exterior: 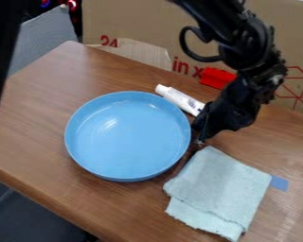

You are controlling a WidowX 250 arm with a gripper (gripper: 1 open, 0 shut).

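A light blue round plate (126,137) lies on the wooden table. Just right of its rim, the black gripper (203,136) points down low over the table, shut, with nothing seen between its fingers. A white tube (174,96) lies behind it, partly behind the gripper. A folded pale cloth (220,189) lies in front, on the right.
A red object (215,77) sits at the back by a cardboard box (141,24). Blue tape (278,182) is on the table at right. The table's left part (46,104) is clear.
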